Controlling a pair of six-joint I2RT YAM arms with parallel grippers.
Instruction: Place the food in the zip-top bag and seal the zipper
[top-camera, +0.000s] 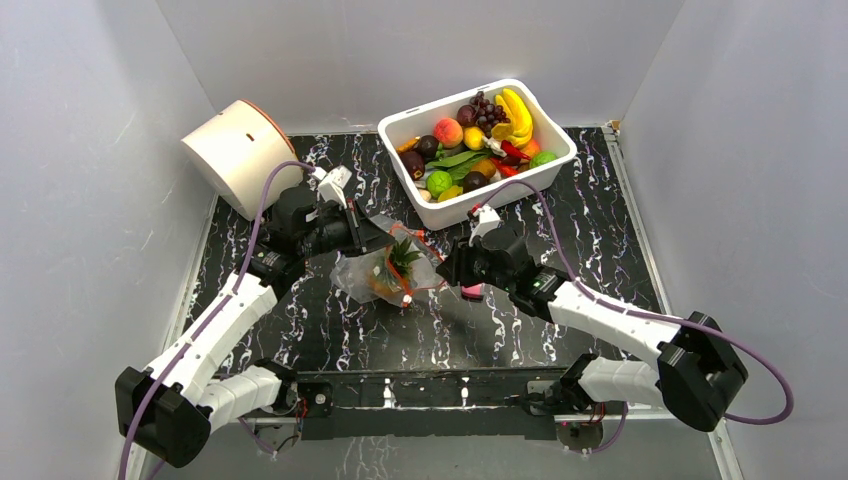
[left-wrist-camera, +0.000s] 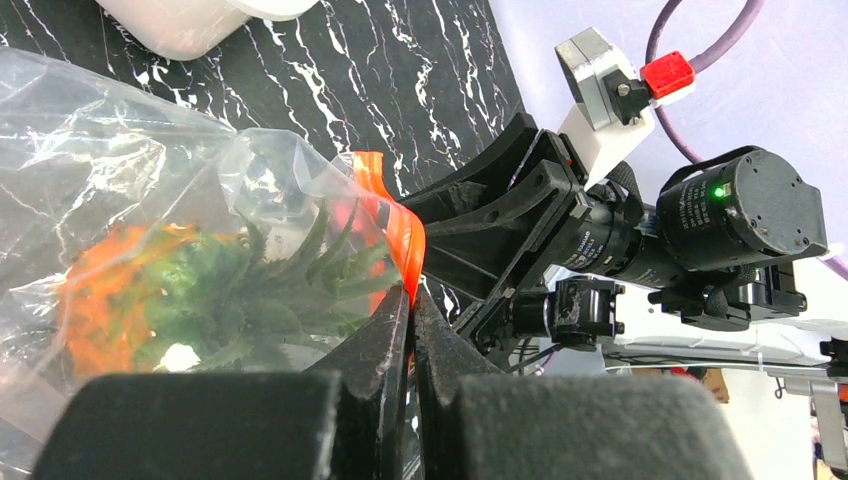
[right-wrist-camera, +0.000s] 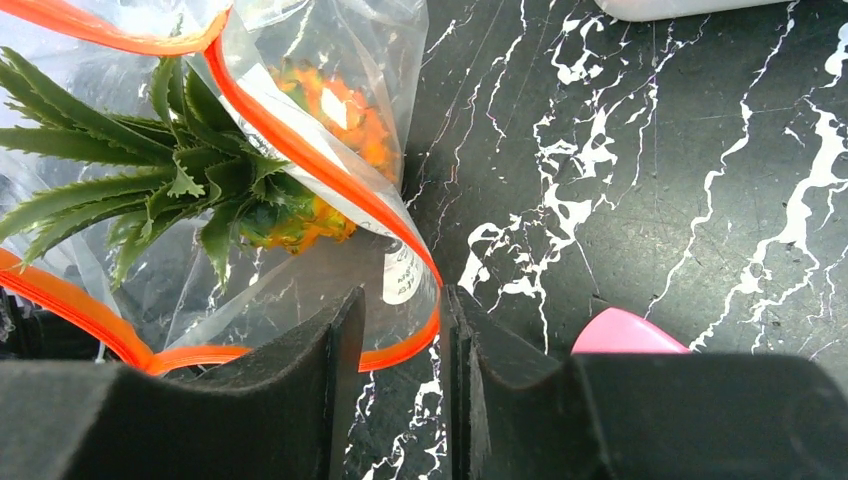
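A clear bag (top-camera: 365, 280) with an orange zip rim (right-wrist-camera: 320, 165) lies mid-table, its mouth gaping. Inside is a pineapple (right-wrist-camera: 305, 215), leaves (right-wrist-camera: 190, 165) toward the opening. My left gripper is shut at the rim, and the orange strip (left-wrist-camera: 405, 245) runs down to its fingertips. My right gripper stands open at the opposite corner of the mouth. The rim there bends close by its right finger (right-wrist-camera: 462, 330), appearing between the two fingers; whether it touches either is unclear.
Behind the bag stands a white bin (top-camera: 395, 120) full of assorted produce. A pink object (right-wrist-camera: 625, 335) lies on the table near the right gripper. At the back left is a cream cylinder (top-camera: 235, 150). The table's front right is bare.
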